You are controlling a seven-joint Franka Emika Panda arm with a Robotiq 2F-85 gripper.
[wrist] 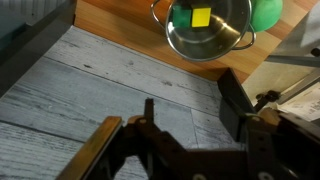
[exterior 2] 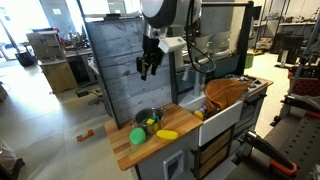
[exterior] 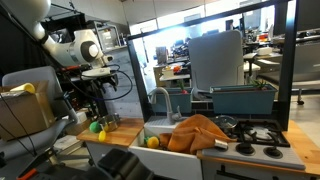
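My gripper is open above the wooden counter, its dark fingers apart with nothing between them. In the wrist view, a two-handled metal pot (wrist: 207, 38) stands beyond the fingers, near the top edge. Inside lie a yellow block (wrist: 201, 17) and something green (wrist: 181, 17), partly cut off by the frame. A green round object (exterior 2: 137, 135) sits beside the pot (exterior 2: 149, 116) on the counter, and a yellow object (exterior 2: 167, 134) lies near the counter's front edge. From exterior view 2, the gripper (exterior 2: 146, 71) hangs well above and behind the pot.
A sink (exterior: 160, 128) to the right holds yellow and green items, with an orange-brown cloth (exterior: 197, 134) draped over its side. Farther right is a stove (exterior: 262, 139). A grey plank panel (exterior 2: 135, 72) rises behind the pot; the faucet (exterior: 165, 98) stands behind the sink.
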